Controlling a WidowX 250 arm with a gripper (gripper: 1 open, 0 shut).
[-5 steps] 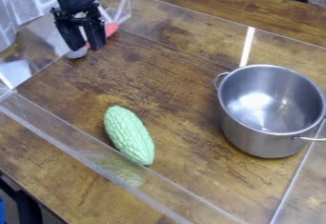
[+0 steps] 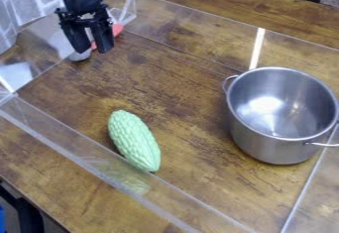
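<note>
My black gripper [image 2: 85,37] is at the top left, pointing down over a small pale object [image 2: 78,55] and a red item [image 2: 114,31] beside it; whether its fingers are open or shut is unclear. A pale green, ridged vegetable [image 2: 134,140] lies on the wooden surface in the lower middle. A steel pot [image 2: 272,128] with side handles stands at the right, empty inside.
Clear plastic walls edge the wooden work area [image 2: 172,78] along the left, back, bottom and right. The middle of the surface between gripper, vegetable and pot is bare.
My gripper has shifted very slightly at the top left; the vegetable and pot are unmoved.
</note>
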